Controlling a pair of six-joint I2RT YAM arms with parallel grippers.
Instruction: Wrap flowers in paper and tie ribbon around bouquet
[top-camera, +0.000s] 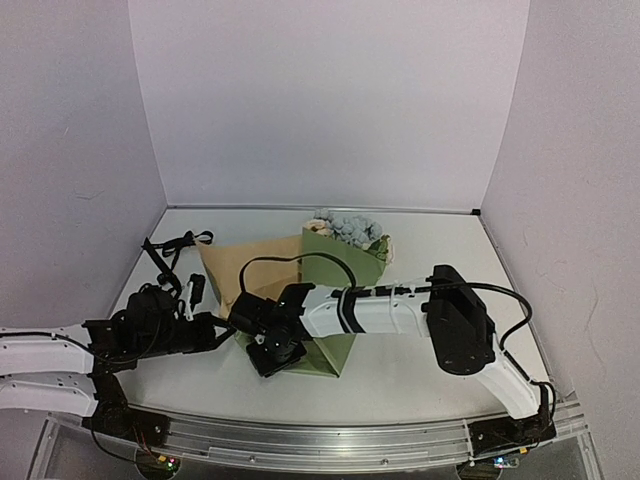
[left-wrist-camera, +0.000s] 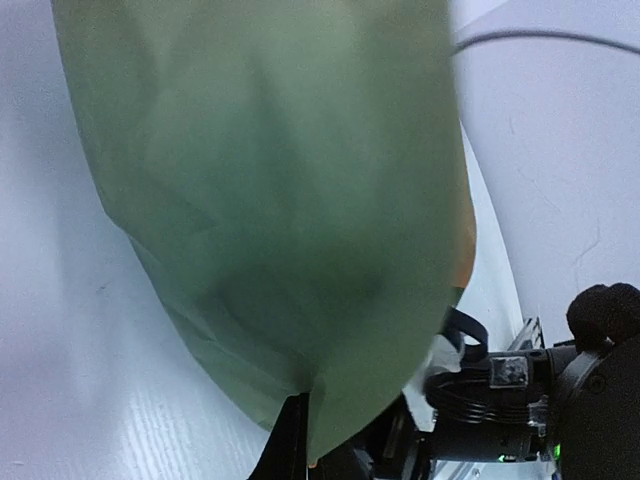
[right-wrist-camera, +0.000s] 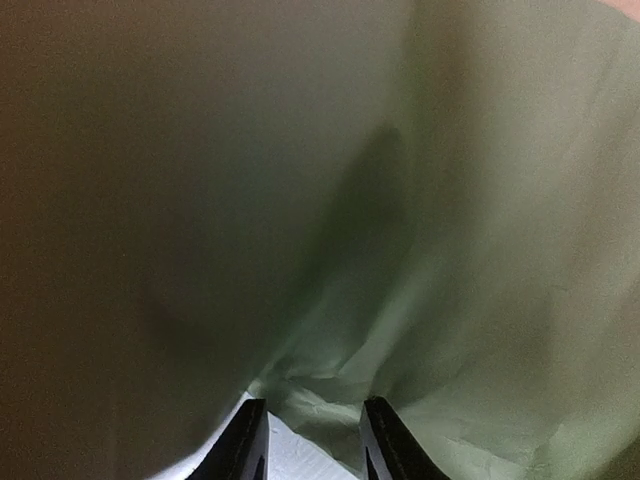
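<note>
The bouquet's pale blue and cream flowers (top-camera: 350, 230) show at the back, above a fold of green wrapping paper (top-camera: 345, 265). A tan side of the paper (top-camera: 250, 262) rises to the left. My left gripper is shut on the green paper's edge (left-wrist-camera: 312, 425), with the sheet lifted in front of the camera. Over the lower part of the wrap sits my right gripper. Its fingers stand apart, open, against the creased green paper (right-wrist-camera: 340, 385). The stems are hidden. A black ribbon (top-camera: 165, 262) lies at the far left.
The right arm (top-camera: 385, 310) reaches low across the wrap, and its cable (top-camera: 300, 257) arches over the paper. White table (top-camera: 440, 260) is clear on the right. Walls bound the left, right and back; a metal rail (top-camera: 320, 440) runs along the front.
</note>
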